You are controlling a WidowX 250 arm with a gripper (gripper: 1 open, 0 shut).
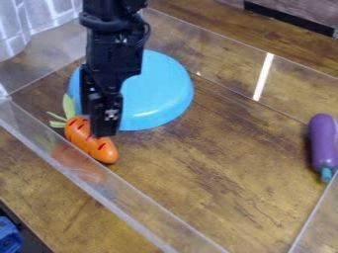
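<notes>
My black gripper hangs over the left part of a round blue dish, just above an orange toy carrot with green leaves. The carrot lies at the dish's lower left, its upper end partly behind the gripper. The fingers point down; whether they are open or shut is unclear in this view.
A purple toy eggplant lies at the far right. Clear walls edge the wooden floor, which is free at middle and right. A small blue object shows at the bottom left corner.
</notes>
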